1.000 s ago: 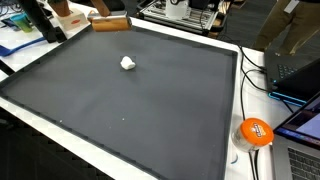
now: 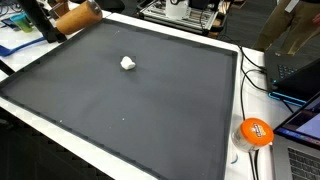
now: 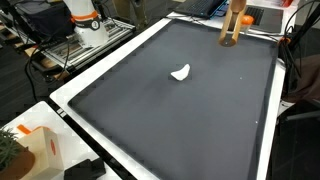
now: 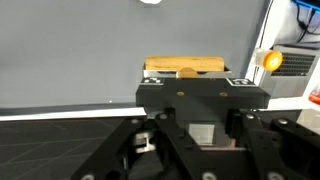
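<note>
A wooden block (image 4: 185, 64) shows just past the fingertips of my gripper in the wrist view, with the fingers shut on it. In exterior view 1 the same wooden block (image 2: 78, 17) is tilted near the top left, over the far left edge of the dark board. Exterior view 2 has the wooden block (image 3: 234, 20) at the top edge, partly cut off. A small white piece (image 2: 127, 63) lies on the board apart from the block; exterior view 2 also shows this white piece (image 3: 180, 72).
The dark board (image 2: 150, 110) with its white border is otherwise bare. An orange-topped container (image 2: 254, 133) stands beyond its edge, close to a laptop (image 2: 300, 155). Cables run along that side. Clutter lies behind the board's far left corner.
In exterior view 1 the wooden block has moved left and its tilt has become steeper. The white piece and the orange-topped container have stayed where they were.
</note>
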